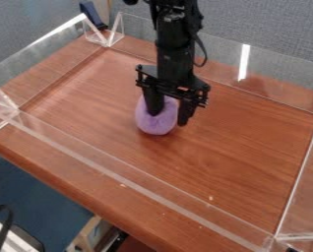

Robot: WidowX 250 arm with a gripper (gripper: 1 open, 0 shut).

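My black gripper (167, 106) hangs down over a round purple object (156, 122) at the middle of the wooden table (225, 172). Its fingers straddle the upper part of the object, overlapping it in this view. Whether they grip it or merely surround it is unclear, as the dark fingers hide the object's top.
Clear plastic walls (67, 146) line the table's edges. The wood around the purple object is bare on all sides. A grey padded wall stands behind, and a dark blue floor shows at the lower left.
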